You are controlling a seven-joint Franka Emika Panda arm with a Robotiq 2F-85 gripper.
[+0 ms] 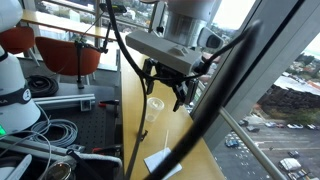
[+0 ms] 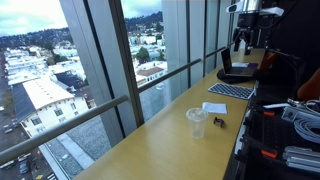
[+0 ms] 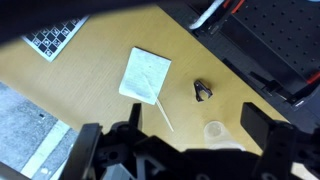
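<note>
My gripper is open, its dark fingers wide apart with nothing between them, above the wooden table [image 3: 90, 85]. In exterior view 1 the gripper [image 1: 166, 88] hangs over the clear plastic cup [image 1: 154, 110]. The cup [image 3: 217, 133] shows at the lower right in the wrist view, partly cut off by the right finger. A small dark brown object [image 3: 202, 90] lies near the table edge. Beside it is a white paper [image 3: 145, 75], with a thin white stick [image 3: 164, 114] at its corner. In exterior view 2 the cup [image 2: 196, 125] stands upright.
A keyboard [image 2: 230, 90] and a laptop [image 2: 236, 70] occupy the far part of the table. The black perforated cart [image 3: 280, 35] with cables borders one side, and windows line the other. Bare tabletop [image 2: 120, 155] lies toward the near end in exterior view 2.
</note>
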